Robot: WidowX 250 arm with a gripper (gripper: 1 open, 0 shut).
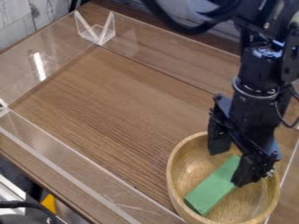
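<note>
My black gripper point(233, 150) hangs at the right, open, its fingertips over a wooden bowl point(184, 164) at the lower right. In the bowl lies a green rectangular block point(212, 186), partly under the gripper. Whether the fingers touch the block is unclear.
The wooden tabletop point(105, 96) is clear in the middle and left. A small clear plastic object point(96, 26) stands at the back left. Cables and a yellow item sit off the near left edge.
</note>
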